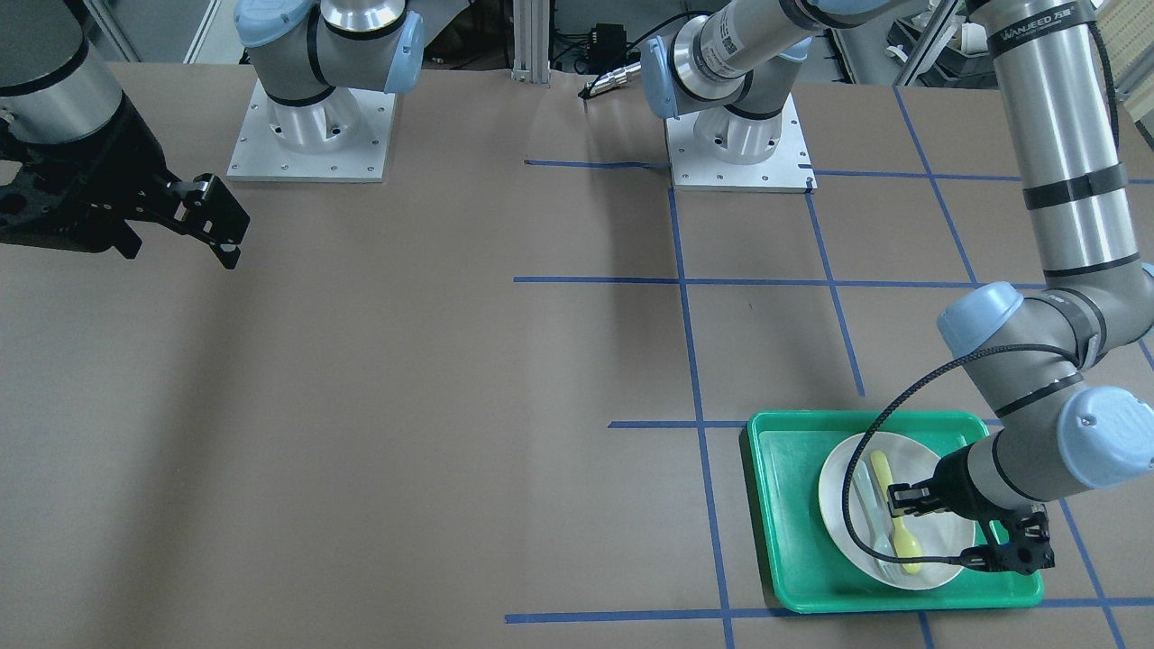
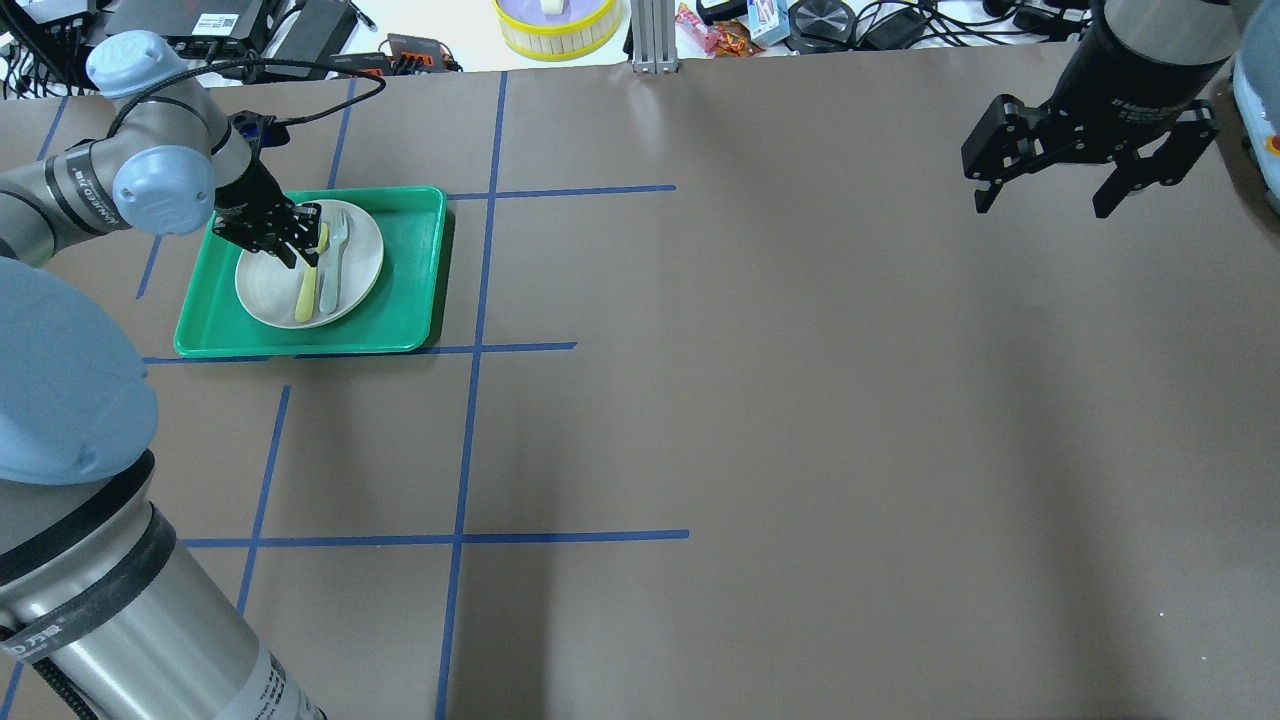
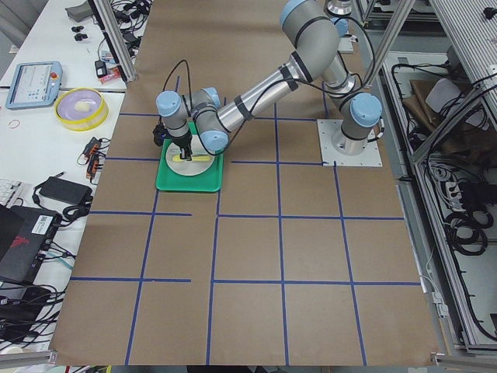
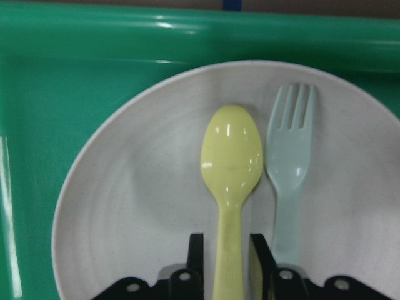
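In the left wrist view a yellow spoon (image 4: 230,162) and a pale blue-green fork (image 4: 289,150) lie side by side on a white plate (image 4: 137,175) inside a green tray (image 4: 112,37). My gripper is low over the plate, open, with the spoon's handle in the gap between its fingertips, apparently not clamped. In the front view the gripper and arm partly hide the plate's right side; whether the fingertips touch it is unclear.
Another black gripper (image 2: 1086,150) hangs at the opposite side, away from the tray. Other arm bases (image 1: 741,173) stand along the table's edge. The middle of the taped table (image 1: 454,379) is clear.
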